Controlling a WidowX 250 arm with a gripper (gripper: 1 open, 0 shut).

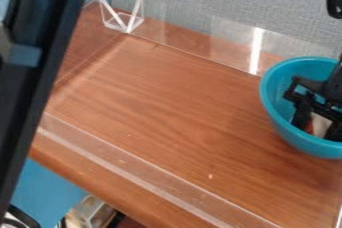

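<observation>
A teal bowl (281, 122) sits at the right edge of the wooden table (160, 122), partly cut off by the frame. My black gripper (318, 117) is down inside it at the far right. A small reddish and pale item shows between and below the fingers, partly hidden by the gripper; the fingers appear closed around it, though its shape is unclear.
A clear acrylic barrier with white corner brackets (120, 17) stands along the back edge, before a grey textured wall. A black robot arm link (34, 72) crosses the left side. The middle of the table is bare.
</observation>
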